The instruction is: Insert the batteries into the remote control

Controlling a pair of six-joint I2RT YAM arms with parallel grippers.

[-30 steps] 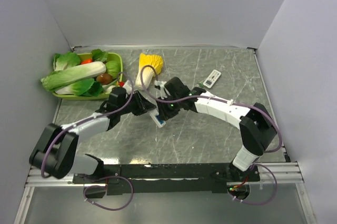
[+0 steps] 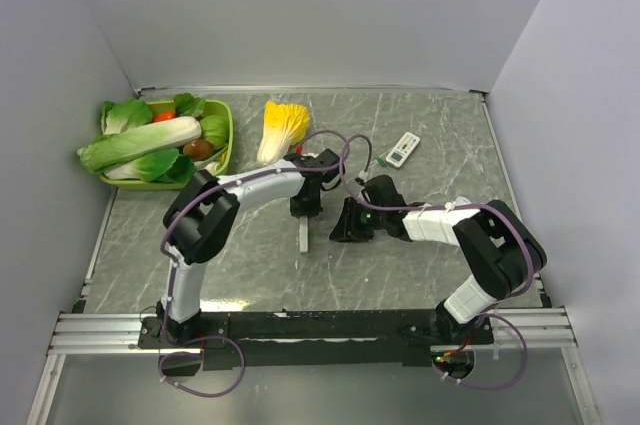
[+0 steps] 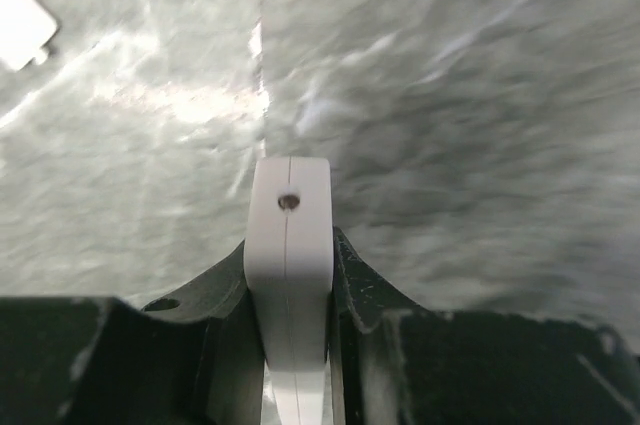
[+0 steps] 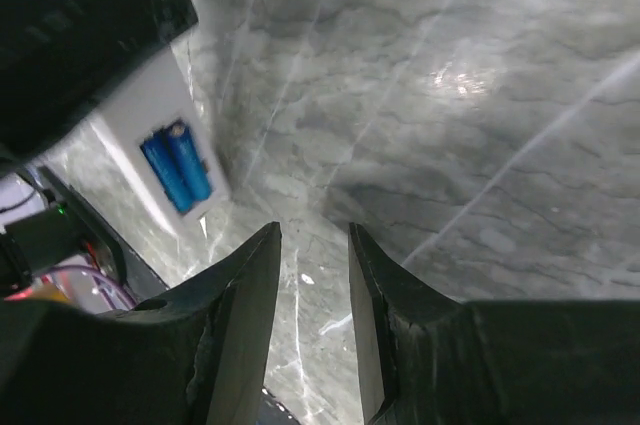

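My left gripper [image 2: 305, 213] is shut on a white remote control [image 3: 288, 265], held edge-on in the left wrist view and pointing toward the table's front in the top view. In the right wrist view the remote's open compartment [image 4: 160, 195] holds two blue batteries [image 4: 178, 167], seated side by side. My right gripper [image 2: 350, 225] is just right of the remote, its fingers part open and empty, pointed at bare marble. A second white remote [image 2: 402, 149] lies at the back right.
A green basket [image 2: 226, 120] of vegetables stands at the back left, with a napa cabbage [image 2: 285, 125] beside it. The marble table [image 2: 430, 265] is clear at front and right.
The left arm has swung right and turned the remote from slanted to lengthwise. The right gripper has drawn away from it toward the right and is lower-set beside it.
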